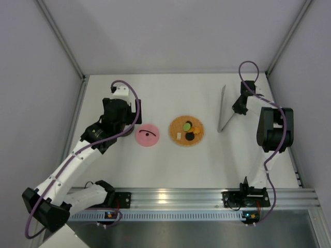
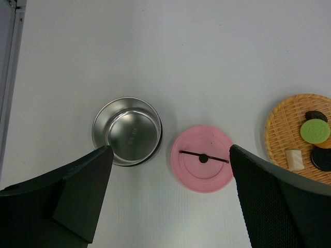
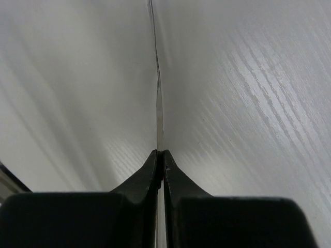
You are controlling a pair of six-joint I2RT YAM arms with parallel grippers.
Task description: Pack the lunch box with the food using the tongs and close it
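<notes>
Metal tongs (image 1: 222, 109) lie spread in a V on the right of the table. My right gripper is shut on one arm of the tongs (image 3: 157, 77), which shows edge-on in the right wrist view. The other tong arm is out of that view. Above a round steel lunch box (image 2: 133, 135), uncovered and empty, my left gripper hangs open with nothing between its fingers. A pink lid (image 2: 192, 173) with a dark strap rests on the table beside the box.
Right of the lid, a round wicker tray (image 1: 176, 122) carries several food pieces: a green disc (image 2: 314, 131), a white block (image 2: 295, 160), black and orange ones. Bare table lies between tray and tongs, and at the back.
</notes>
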